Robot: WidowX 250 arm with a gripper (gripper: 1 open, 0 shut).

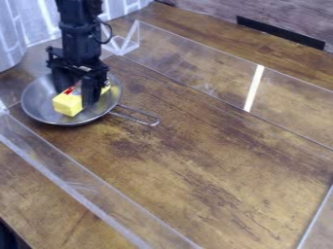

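Observation:
A grey metal pan point(42, 97) with a wire handle point(136, 118) pointing right rests at the left of the table. In it is a yellow block point(68, 103) with a red and white marking point(69, 89). The black gripper point(78, 80) reaches down into the pan just above and behind the yellow block, with another bit of yellow at its right. Its fingertips are dark and crowded, so what is between them cannot be made out clearly.
A wide bare wooden tabletop point(208, 165) fills the right and front. Clear panels run along the left and back edges, and pale fabric point(19, 24) hangs at the upper left.

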